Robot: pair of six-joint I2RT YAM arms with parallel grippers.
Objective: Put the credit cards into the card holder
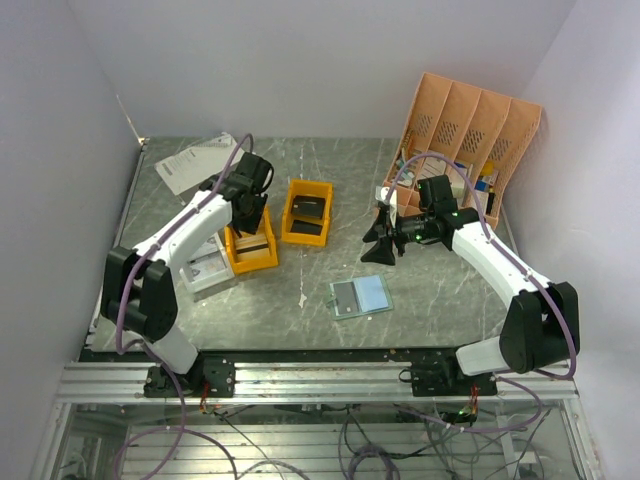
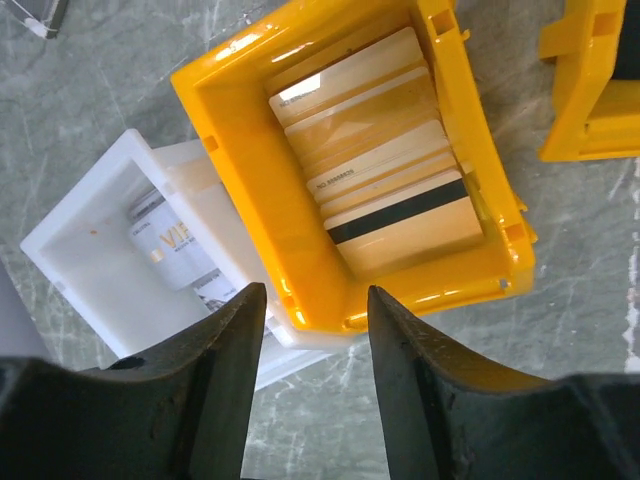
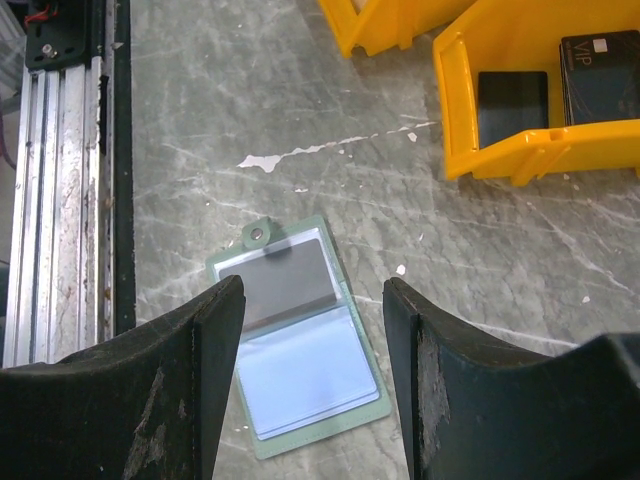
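Note:
Several tan and gold cards (image 2: 405, 225) lie overlapping inside a yellow bin (image 2: 292, 262) in the left wrist view. Above that bin's near end hangs my left gripper, part open and empty. The card holder (image 3: 300, 335), a flat green-edged case with a grey panel and a pale blue panel, rests on the table in the right wrist view. My right gripper hovers over it, fingers apart, nothing between them. Black cards (image 3: 603, 75), one marked VIP, sit in a second yellow bin (image 3: 462, 100).
A white bin (image 2: 95, 205) holding a white VIP card stands against the left yellow bin. At the back right is an orange rack (image 1: 470, 125) with assorted items. Bare table (image 1: 330, 265) lies between the bins and the holder.

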